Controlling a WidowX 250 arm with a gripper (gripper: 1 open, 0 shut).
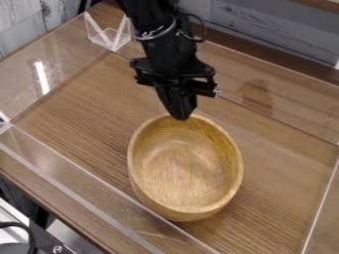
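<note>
A pale yellow, oval bowl (183, 172) rests on the wooden table in the lower middle of the camera view. Just above its back rim hangs the black gripper (177, 109), pointing down, apparently shut with nothing visible between its fingers. The dark arm above it hides part of the table behind.
Bare wooden table (66, 119) surrounds the bowl, with clear plastic edges along the left and right. A white object (109, 30) stands at the back left. A grey wall (279, 30) closes the back, and a black cable lies at the lower left corner.
</note>
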